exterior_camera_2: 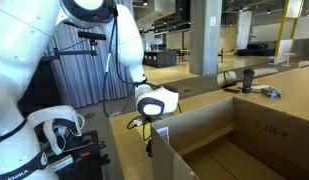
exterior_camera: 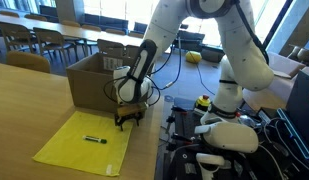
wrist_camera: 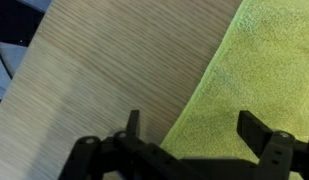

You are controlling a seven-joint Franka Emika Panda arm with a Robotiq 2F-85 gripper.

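Observation:
A yellow cloth (exterior_camera: 76,151) lies flat on the wooden table, and a small dark elongated object (exterior_camera: 95,139) rests on it. My gripper (exterior_camera: 129,122) points down over the right edge of the cloth, to the right of the dark object and apart from it. In the wrist view its fingers (wrist_camera: 133,124) stand wide open, with only bare cloth (wrist_camera: 256,85) and wood below. The dark object is outside that view. A box wall hides part of the gripper in exterior view 2.
An open brown cardboard box (exterior_camera: 88,82) stands just behind the gripper, and its wall (exterior_camera_2: 184,150) is close to the arm. Bare table (exterior_camera: 29,105) extends to the left. Chairs and more tables are farther back.

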